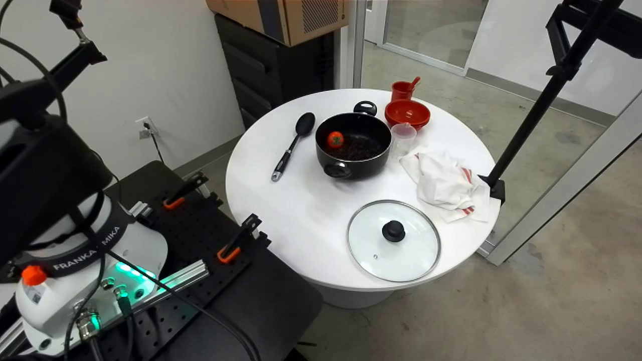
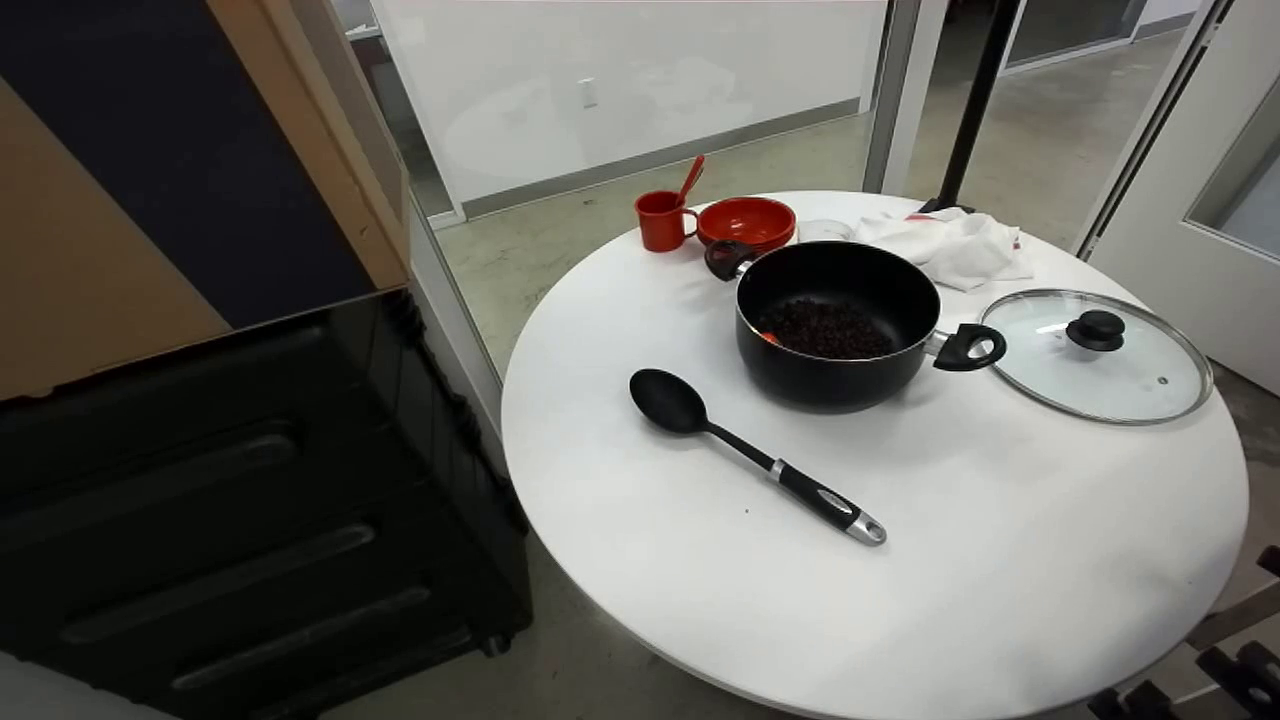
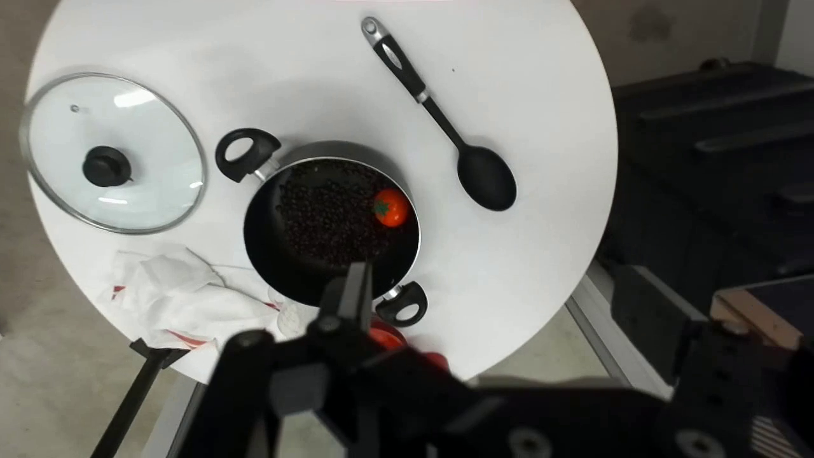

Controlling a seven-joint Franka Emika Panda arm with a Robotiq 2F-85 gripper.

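High over the round white table, my gripper is open, its two fingers far apart at the bottom of the wrist view with nothing held. Below it stands a black pot, uncovered, with dark beans and a red tomato inside. The glass lid with its black knob lies flat on the table, apart from the pot. A black spoon rests on the table on the pot's other side.
Close to the pot are a red bowl, a red cup with a red utensil in it, and a clear cup. A crumpled white towel lies near a black pole. Bare tabletop spreads between spoon and lid.
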